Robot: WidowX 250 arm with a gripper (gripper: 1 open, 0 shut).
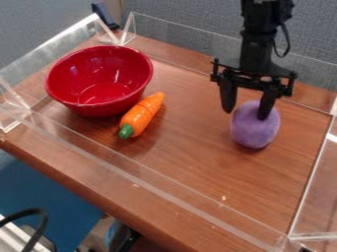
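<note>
My black gripper hangs open from the top at the right. One finger reaches down over the upper part of a purple oval object, probably an eggplant, and the other stands to its left. A red bowl sits at the left, and an orange carrot toy with a green tip lies just to the right of the bowl.
The wooden table is clear in the middle and front. Low transparent walls border the work area, with a grey back panel behind and a blue area beyond the front left edge.
</note>
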